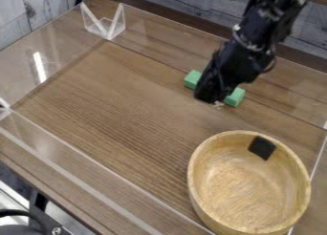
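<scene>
My black gripper (208,92) is blurred, hanging over the right-centre of the wooden surface with its tip down and to the left, in front of a green object (228,97). Its fingers look shut, with nothing visible between them. The green object is partly hidden behind the gripper and arm.
A large tan round bin (243,196) with a black block (261,148) at its rim fills the lower right. A clear wire-like item (105,24) stands at the top left. The left and middle of the wooden surface (109,115) are clear.
</scene>
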